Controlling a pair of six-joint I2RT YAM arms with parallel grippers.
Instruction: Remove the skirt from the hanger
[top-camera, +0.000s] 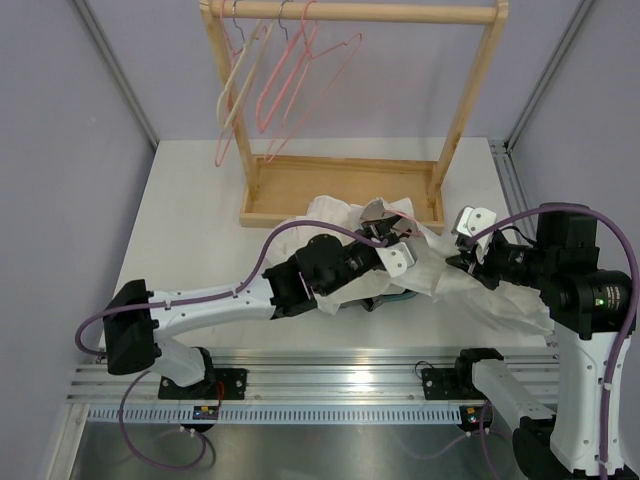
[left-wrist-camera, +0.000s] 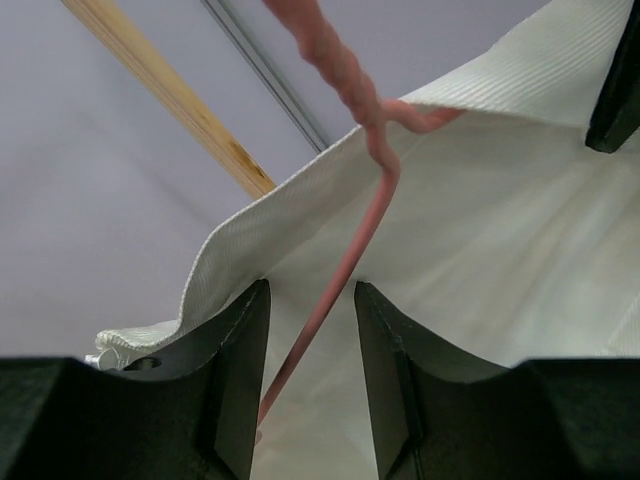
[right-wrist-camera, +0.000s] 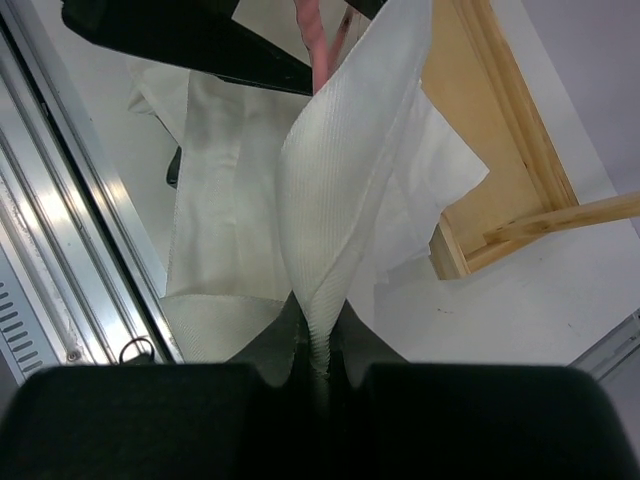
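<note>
The white skirt (top-camera: 455, 285) is spread across the front of the table and rises between both grippers. A pink hanger (left-wrist-camera: 345, 265) is partly inside its opening; in the left wrist view one hanger arm runs down between the fingers of my left gripper, which stands part open around it. The right wrist view shows the left gripper's dark finger (right-wrist-camera: 225, 50) close to the pink hanger (right-wrist-camera: 313, 40). My right gripper is shut on the skirt's ribbed edge, pulling the cloth into a narrow bunch. The hanger's lower part is hidden by cloth.
Behind the skirt stands a wooden rack (top-camera: 400, 12), its base (top-camera: 320, 180) close to the cloth. Several other hangers (top-camera: 292, 75) hang at its left end. A teal-rimmed thing (top-camera: 392, 298) lies partly under the skirt. The table's left side is clear.
</note>
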